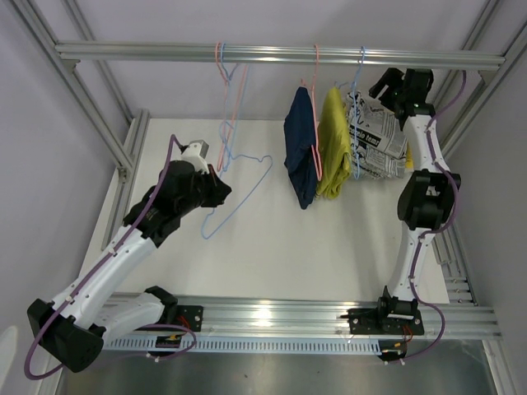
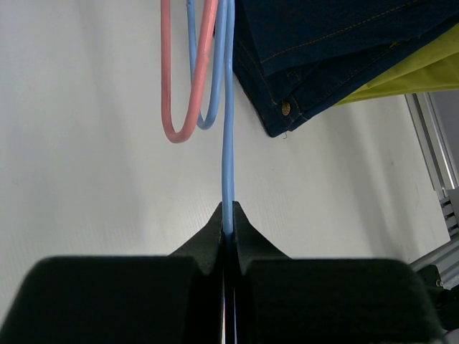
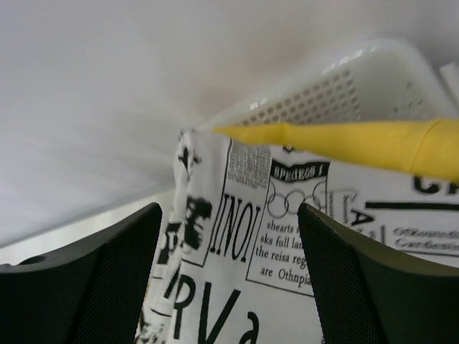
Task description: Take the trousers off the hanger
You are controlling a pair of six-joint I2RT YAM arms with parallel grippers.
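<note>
Dark blue jeans (image 1: pixel 298 148) hang on a pink hanger beside an olive garment (image 1: pixel 333 144) on a blue hanger, and a newspaper-print garment (image 1: pixel 380 140) lies in a white basket. My left gripper (image 1: pixel 217 194) is shut on a blue hanger (image 2: pixel 228 143), which runs straight between its fingertips in the left wrist view. My right gripper is part open above the newspaper-print garment below the rail's right end, its fingers apart over the print, with a blurred yellow piece (image 3: pixel 401 143) just beyond.
Empty pink and blue hangers hang at the rail's (image 1: pixel 148 51) left. The white basket's perforated side shows behind the newspaper-print garment. The white floor (image 1: pixel 272 255) below is clear.
</note>
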